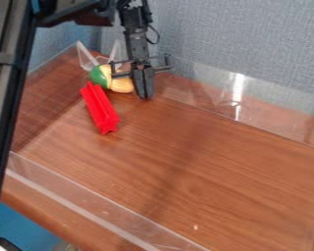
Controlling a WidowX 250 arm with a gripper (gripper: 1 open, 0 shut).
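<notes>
My gripper [142,86] hangs upright at the back left of the wooden tray, its dark fingers pointing down and shut, with nothing visible between them. Just left of it lies a yellow and green toy [118,84], close to the fingers; whether they touch I cannot tell. A red block [99,108] with ridges along its length lies nearer the viewer, below and left of the gripper.
Clear low walls [258,112] edge the wooden floor [199,186]. The middle and right of the floor are free. A grey fabric wall [251,39] stands behind, and a black arm beam crosses the left side.
</notes>
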